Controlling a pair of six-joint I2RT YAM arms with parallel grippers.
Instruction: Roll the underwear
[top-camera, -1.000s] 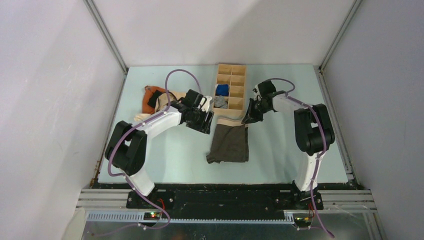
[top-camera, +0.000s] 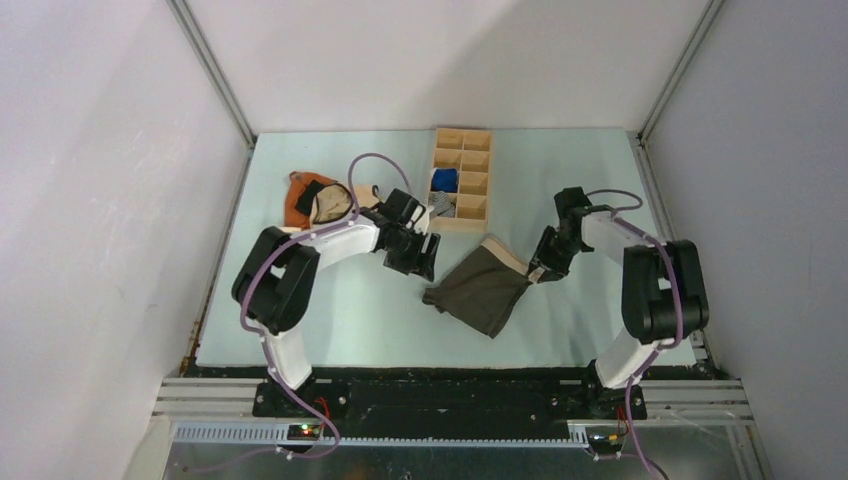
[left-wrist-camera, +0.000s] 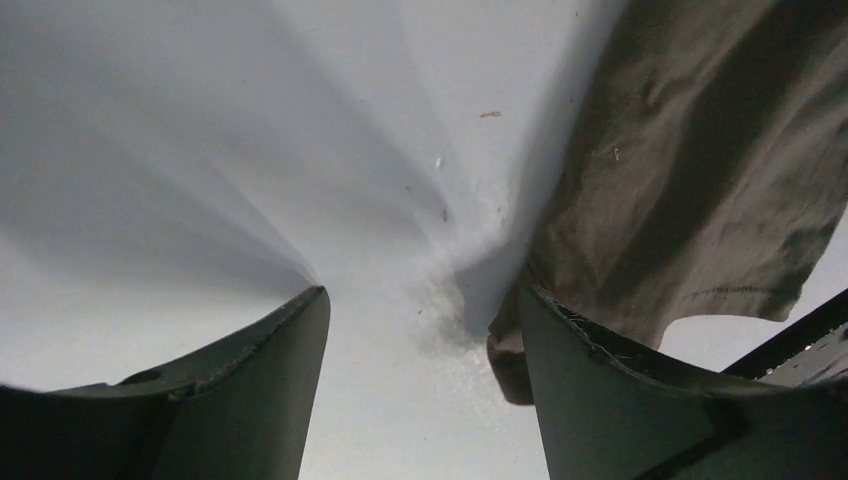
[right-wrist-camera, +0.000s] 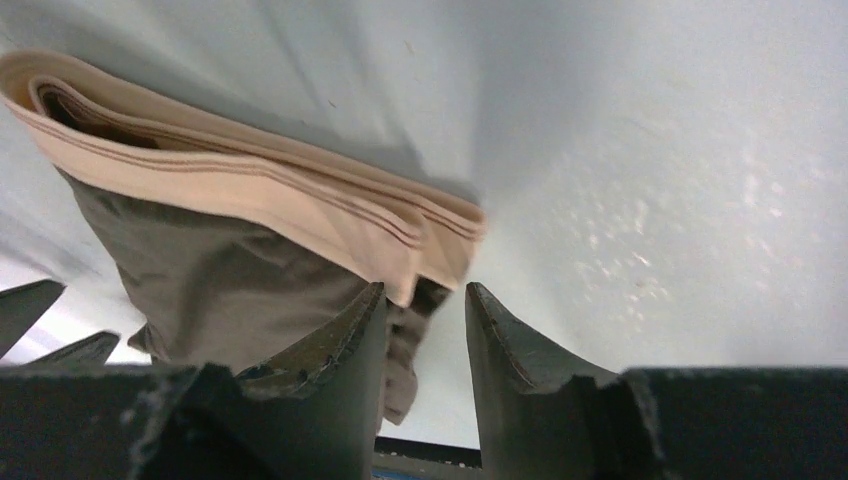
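The dark brown underwear (top-camera: 475, 290) with its beige waistband (top-camera: 503, 253) lies rotated on the table, waistband to the upper right. My right gripper (top-camera: 540, 270) is at the waistband's right end; in the right wrist view its fingertips (right-wrist-camera: 424, 290) are part open at the band (right-wrist-camera: 250, 195), with no clear grip on it. My left gripper (top-camera: 424, 262) stands open just left of the cloth; in the left wrist view bare table shows between its fingers and the cloth's bunched corner (left-wrist-camera: 515, 355) lies by the right finger.
A wooden divider box (top-camera: 472, 205) with blue and grey cloth stands at the back centre. A pile of garments (top-camera: 300, 195) lies back left. The table (top-camera: 330, 320) is clear at the front and right.
My right gripper has moved right and toward the front, with the underwear turning clockwise alongside it. My left gripper has moved slightly right and toward the front.
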